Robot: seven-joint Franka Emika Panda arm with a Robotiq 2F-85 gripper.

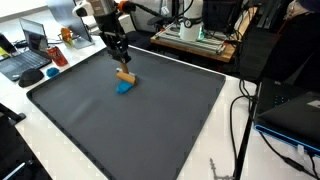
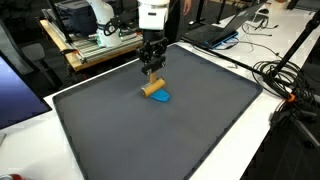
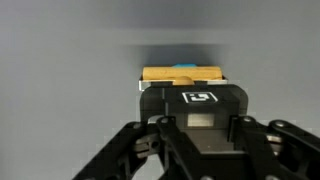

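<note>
A wooden mallet-like tool with a cylindrical head (image 2: 155, 87) hangs from my gripper (image 2: 152, 69), which is shut on its short handle. In exterior view 1 the same wooden head (image 1: 126, 76) sits low over the grey table, just above and beside a flat blue piece (image 1: 125, 87). The blue piece (image 2: 161, 96) shows partly from under the head; whether the two touch, I cannot tell. From the wrist, the head (image 3: 180, 73) lies crosswise beyond a black block with a white marker, which hides the fingers and most of the handle. Only a sliver of blue (image 3: 185, 66) shows there.
Most of the grey tabletop (image 1: 150, 125) is bare. Behind the arm's side stand a laptop (image 1: 35, 40) and a red can (image 1: 57, 56). Loose black cables (image 2: 285, 80) lie off the table, on the white surface beside it.
</note>
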